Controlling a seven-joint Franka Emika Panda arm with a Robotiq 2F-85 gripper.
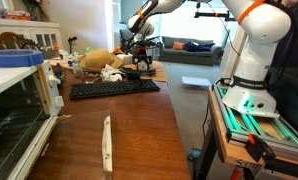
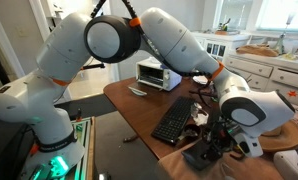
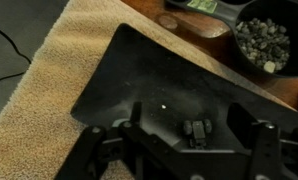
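A black flat tray or board [image 3: 154, 85] lies on a tan towel [image 3: 51, 75] in the wrist view. On it, between the fingers as seen from above, is a small dark object [image 3: 196, 130] whose kind I cannot tell. My gripper stands open over the board, its fingers apart on either side of that object, and no contact can be made out. In exterior view 2 the gripper [image 2: 211, 145] reaches down at the black board [image 2: 199, 155] near the table's edge; its fingertips are hard to separate from the dark board.
A dark pan [image 3: 269, 38] holding grey bits stands close beside the board. A black keyboard [image 2: 172, 118] lies farther along the table, with a white toaster oven [image 2: 157, 76] beyond. The brown tabletop near a pale stick-like thing [image 1: 107, 145] is mostly clear.
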